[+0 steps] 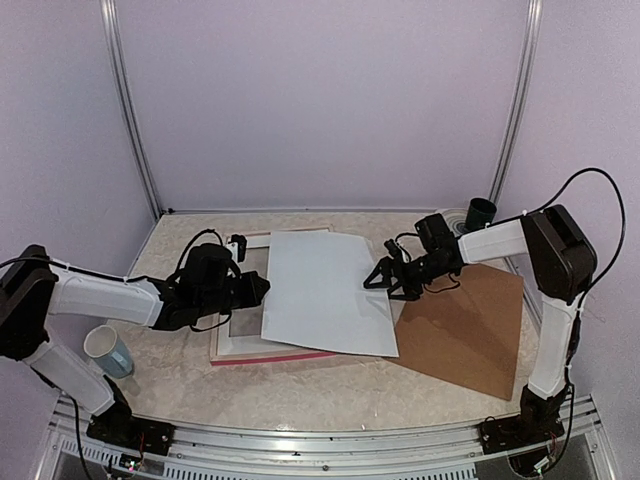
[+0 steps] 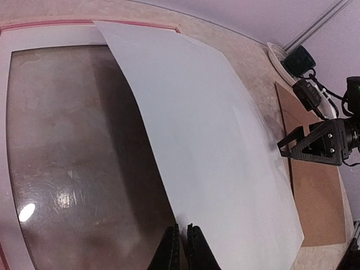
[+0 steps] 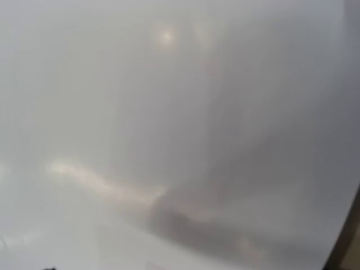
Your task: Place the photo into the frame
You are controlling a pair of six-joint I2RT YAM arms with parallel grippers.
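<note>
A large white sheet, the photo (image 1: 325, 295) with its blank side showing, lies slanted above the picture frame (image 1: 237, 345), covering its right part. At the photo's left edge my left gripper is shut on the sheet. The frame's clear pane shows left of the sheet in the left wrist view, with the sheet's shadow across it. My right gripper (image 1: 376, 280) stands at the photo's right edge, its fingers (image 2: 312, 157) apart. Only a blurred, close pale surface (image 3: 140, 112) fills most of the right wrist view.
A brown board (image 1: 470, 335) lies on the table to the right, partly under the right arm. Behind it stand a dark cup (image 1: 480, 213) and a pale dish. A white and blue mug (image 1: 108, 350) is at the left. The front of the table (image 1: 300, 395) is bare.
</note>
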